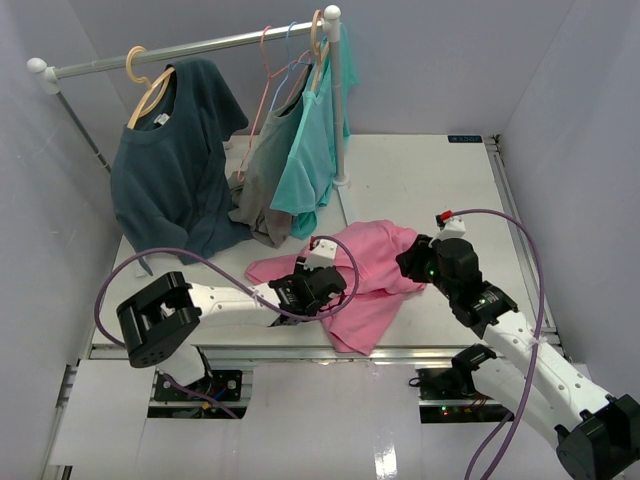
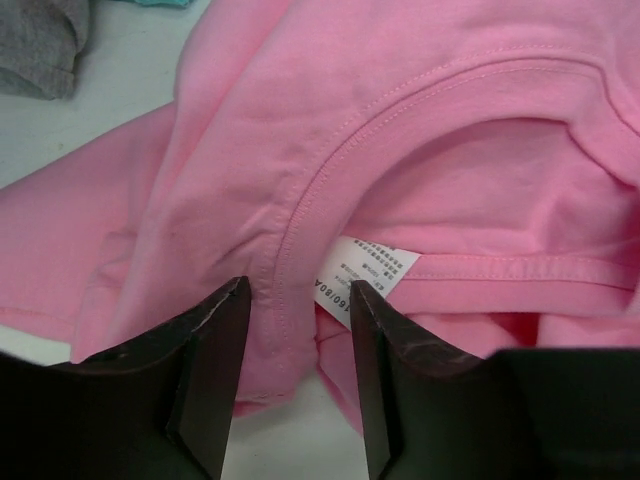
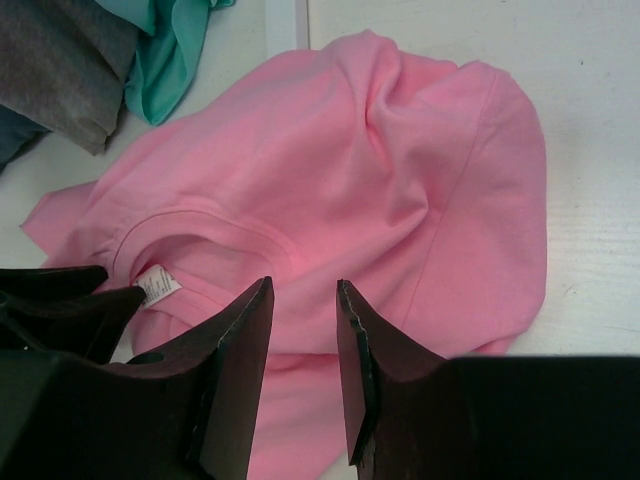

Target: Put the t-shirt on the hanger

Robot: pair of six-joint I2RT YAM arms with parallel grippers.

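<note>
A pink t-shirt (image 1: 370, 255) lies rumpled on the white table, its neckline and white label (image 2: 360, 275) showing in the left wrist view. My left gripper is over the neckline, fingers apart, a fold of collar between or just below them; whether it touches is unclear. My right gripper is open above the shirt's right part, with my left gripper's black fingers (image 3: 90, 315) at the lower left of the right wrist view. Hangers on the rail include a pink hanger (image 1: 267, 75) and a blue one.
A clothes rail (image 1: 200, 42) at the back holds a dark teal shirt (image 1: 175, 180), a grey shirt (image 1: 265, 180) and a turquoise shirt (image 1: 312, 150), their hems near the pink shirt. The table (image 1: 440, 180) is clear at the back right.
</note>
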